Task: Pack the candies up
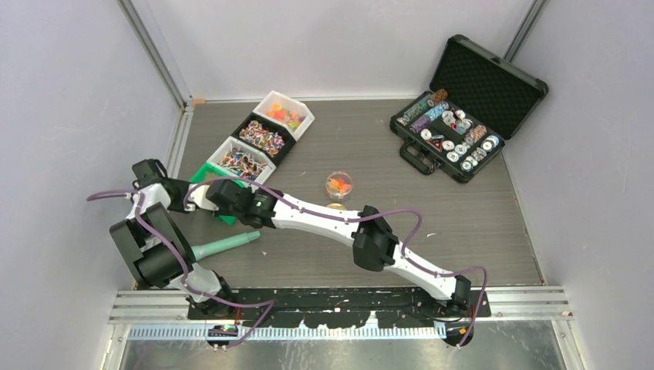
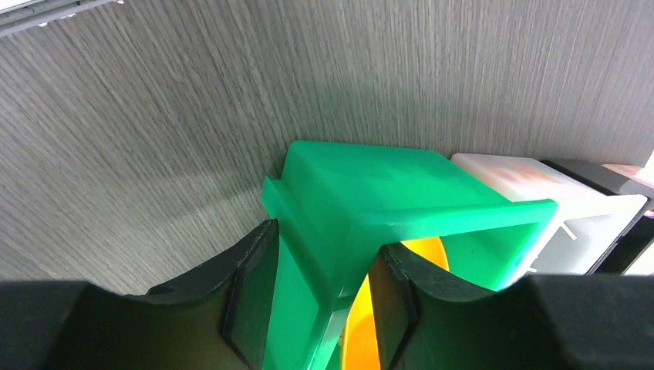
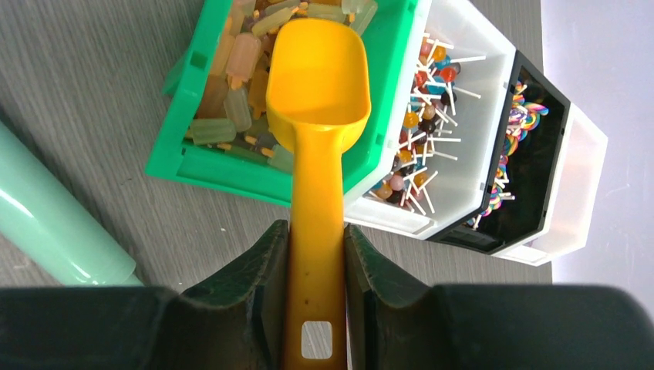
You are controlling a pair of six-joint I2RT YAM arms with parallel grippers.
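In the right wrist view, a yellow scoop (image 3: 316,193) has its handle held by my right gripper, shut on it. Its empty bowl sits over the green bin (image 3: 231,183), among or just above bottle-shaped gummy candies (image 3: 245,55). The left wrist view shows my left gripper at a corner of that bin, part open, one finger outside the green wall and the other inside the rim. Whether both fingers touch the wall is unclear. A round clear tub (image 1: 339,185) with a few orange candies stands mid-table.
Beside the green bin run a white bin (image 1: 264,174) of lollipops, a black bin (image 1: 285,151) of swirl candies and another white bin (image 1: 305,123). A light green tube (image 1: 225,244) lies in front. An open case (image 1: 463,142) of chips stands at the back right.
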